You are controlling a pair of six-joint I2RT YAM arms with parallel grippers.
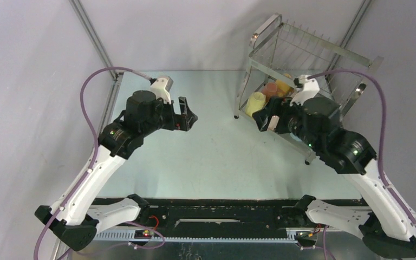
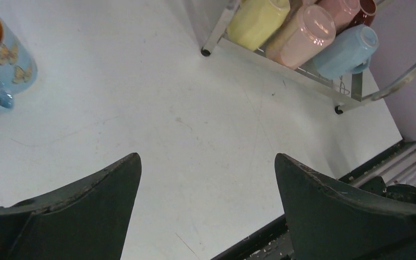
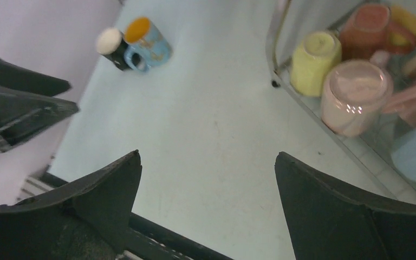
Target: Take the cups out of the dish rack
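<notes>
The metal dish rack [image 1: 319, 49] at back right holds several cups on its lower shelf, among them a yellow cup [image 3: 314, 65], a pink cup [image 3: 352, 97] and a light blue cup [image 2: 345, 51]. A blue cup with an orange inside [image 3: 151, 46] stands on the table beside a dark cup [image 3: 114, 51]; the left arm hides both in the top view. My left gripper [image 1: 181, 114] is open over the table's left part, empty. My right gripper [image 1: 265, 116] is open beside the rack's front, above the cups, empty.
The white table [image 1: 206, 162] is clear in the middle and front. Walls stand at the back and sides, and a dark edge strip runs along the front.
</notes>
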